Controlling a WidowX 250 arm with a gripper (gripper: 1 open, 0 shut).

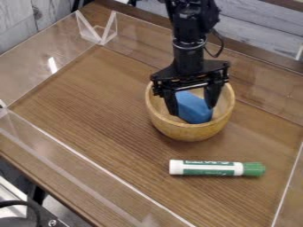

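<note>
My black gripper (190, 92) is down at the round tan wooden bowl (187, 129), open, its fingers reaching into the bowl on either side above a blue object (193, 111). The blue object lies inside the bowl, partly hidden by the gripper. Whether the fingertips touch it I cannot tell.
A white and green tube (215, 168) lies on the wooden table (83, 115) in front of the bowl, to the right. The left part of the table is clear. Clear plastic walls edge the work area.
</note>
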